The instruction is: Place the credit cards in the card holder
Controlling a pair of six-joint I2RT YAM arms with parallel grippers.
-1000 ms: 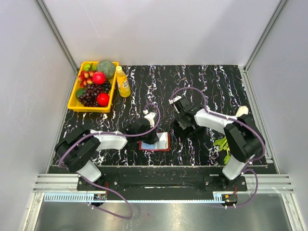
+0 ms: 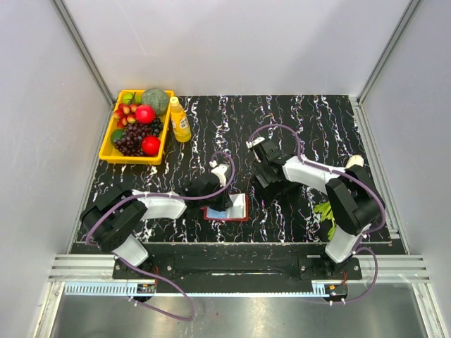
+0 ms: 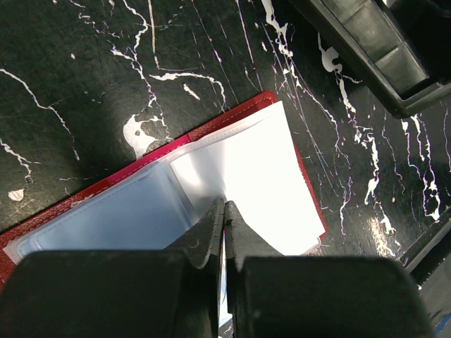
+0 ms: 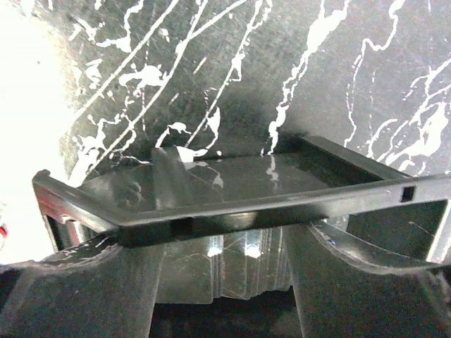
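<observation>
A red card holder (image 2: 244,216) with white and light blue inserts lies at the front middle. My left gripper is shut over it, its tips on the white insert (image 3: 250,176) beside the blue part (image 3: 116,218); nothing clearly shows between its fingers. My right gripper stands part open over a black plastic tray or stand (image 4: 261,218) right of the card holder; a clear plastic piece (image 4: 190,282) shows between and behind the fingers, and whether they grip anything cannot be told.
A yellow fruit basket (image 2: 106,151) and a juice bottle (image 2: 180,125) stand at the back left. Green vegetables (image 2: 325,215) lie at the right, partly under the right arm. The back middle of the table is clear.
The right arm has shifted slightly over the black tray. The left arm and card holder have not moved.
</observation>
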